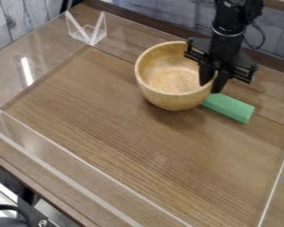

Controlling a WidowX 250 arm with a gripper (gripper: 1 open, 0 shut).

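A large tan wooden bowl [169, 78] is at the upper middle of the camera view, with the black gripper [215, 66] at its right rim, shut on that rim. A green rectangular block [229, 109] lies on the wooden table [109, 160] just right of the bowl, partly behind it.
A small clear wire or plastic object [85, 29] stands at the upper left near the back edge. The left, middle and front of the table are clear.
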